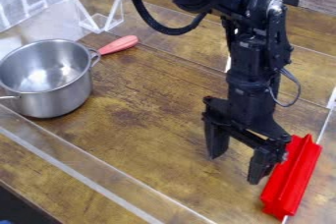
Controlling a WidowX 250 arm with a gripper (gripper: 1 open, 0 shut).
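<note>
My black gripper (237, 157) hangs low over the wooden table, right of centre, its two fingers apart and open with nothing visible between them. Just to its right lies a red rectangular object (294, 175), close beside the right finger; I cannot tell whether they touch.
A steel pot (45, 88) stands at the left. Behind it lie a pink-handled utensil (117, 45) and a clear plastic item (62, 21). The middle and front left of the table (132, 149) are bare.
</note>
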